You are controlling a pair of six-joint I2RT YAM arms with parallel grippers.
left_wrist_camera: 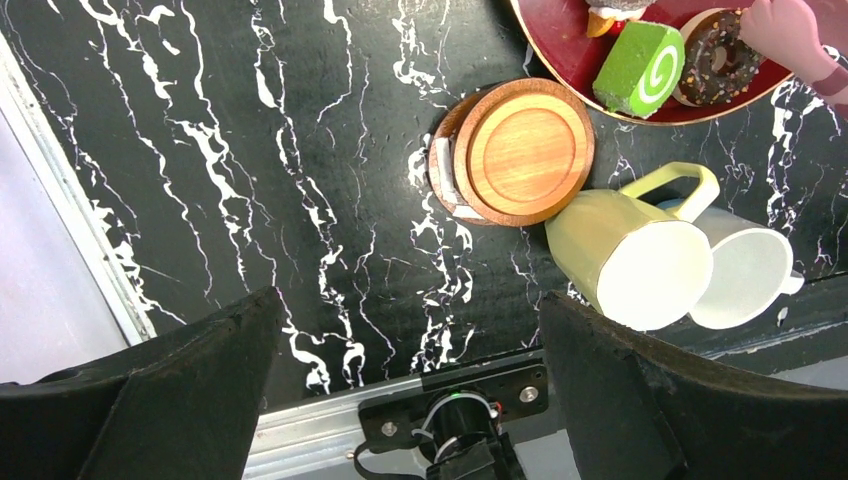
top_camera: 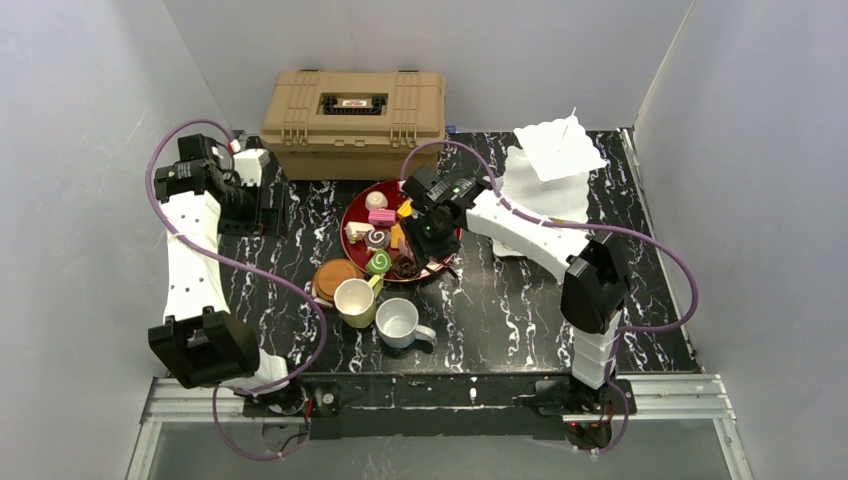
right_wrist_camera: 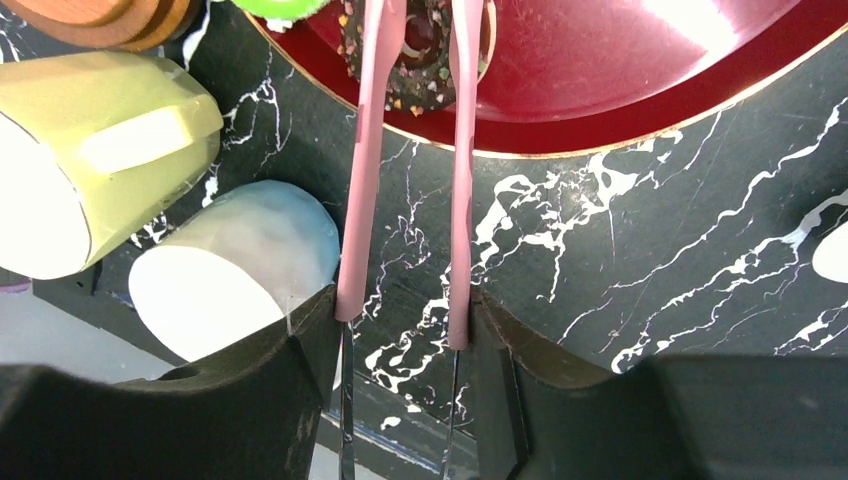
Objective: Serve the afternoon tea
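Observation:
A red tray [top_camera: 356, 205] holds small cakes, among them a green roll [left_wrist_camera: 640, 70] and a chocolate donut [left_wrist_camera: 720, 60]. My right gripper is part open on pink tongs [right_wrist_camera: 365, 180], whose arms reach over the donut [right_wrist_camera: 425, 90]; whether they grip it cannot be told. My left gripper [top_camera: 255, 215] stands open and empty at the left, above bare table. A yellow mug [top_camera: 352, 305] and a pale blue-white mug [top_camera: 398, 322] stand in front of the tray, beside wooden coasters [left_wrist_camera: 520, 150].
A tan toolbox [top_camera: 353, 120] stands at the back. White scalloped paper or plates [top_camera: 555, 150] lie at the back right, partly behind the right arm. The front right of the table [top_camera: 500, 330] is clear.

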